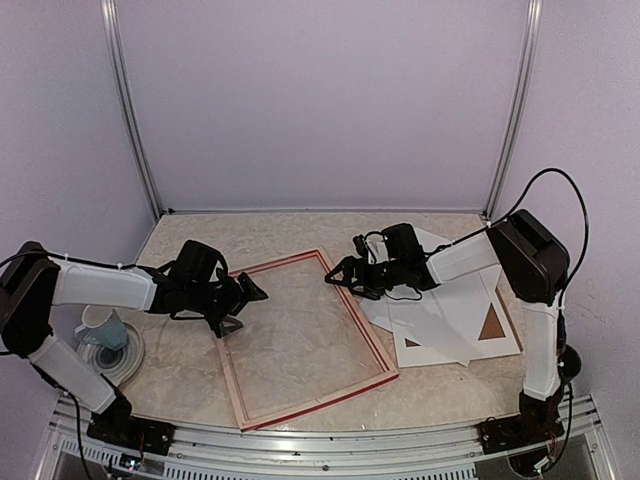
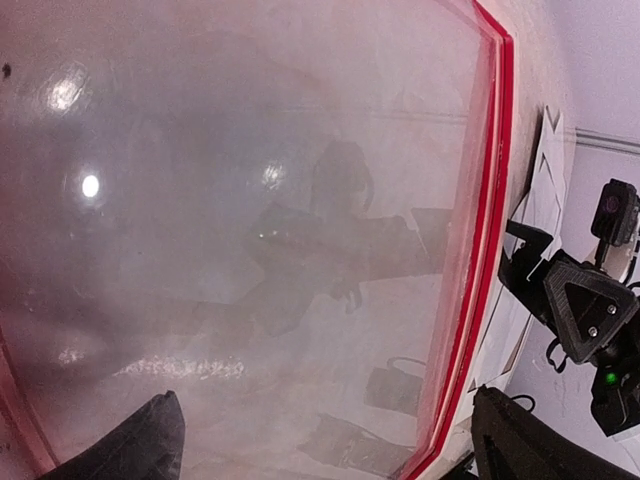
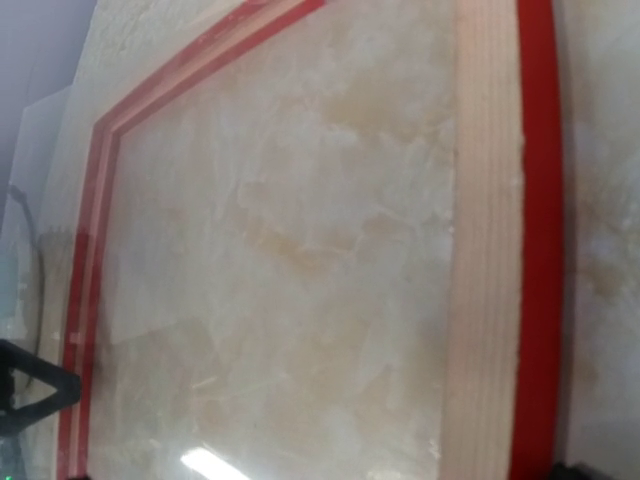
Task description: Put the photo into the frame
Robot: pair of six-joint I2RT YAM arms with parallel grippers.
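The red-edged wooden frame [image 1: 375,350] with a clear sheet lies in the middle, also in the left wrist view [image 2: 490,230] and right wrist view [image 3: 535,240]. My left gripper [image 1: 243,307] is open over its left side, nothing between its fingers; its fingertips show low in the left wrist view. My right gripper [image 1: 345,276] stands open over the frame's upper right edge. White sheets [image 1: 445,320] and a board with brown triangles lie beneath and beside the right arm; which is the photo I cannot tell.
A blue cup [image 1: 100,326] and a coil [image 1: 128,365] sit at the left behind the left arm. Bare table shows at the back.
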